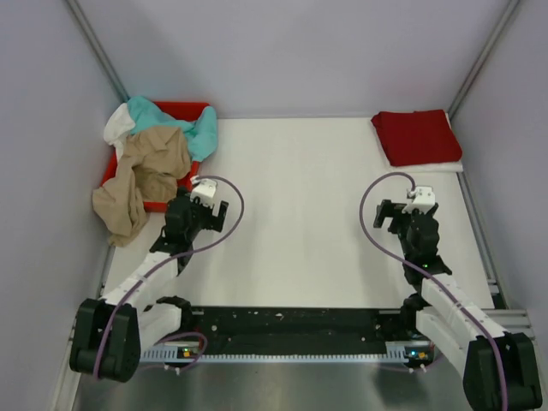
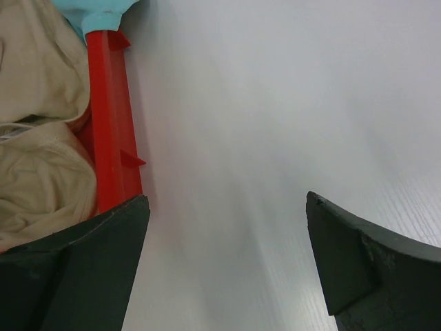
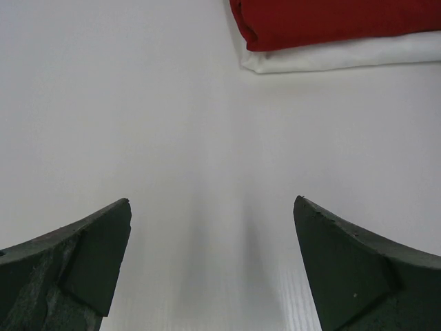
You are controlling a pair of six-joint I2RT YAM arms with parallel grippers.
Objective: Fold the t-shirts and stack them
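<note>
At the top view's back left, a red bin (image 2: 110, 117) holds crumpled shirts: a tan one (image 1: 154, 158), a cyan one (image 1: 193, 128) and a white one (image 1: 120, 124); the tan one drapes over its front left. A folded dark red shirt (image 1: 411, 137) lies on a folded white one (image 1: 432, 167) at the back right. My left gripper stands open beside the bin's right wall, empty. My right gripper is open and empty over bare table, in front of the folded pile.
The middle of the white table (image 1: 291, 214) is clear. Grey walls enclose it at the back and sides, and a dark front edge runs between the two arms.
</note>
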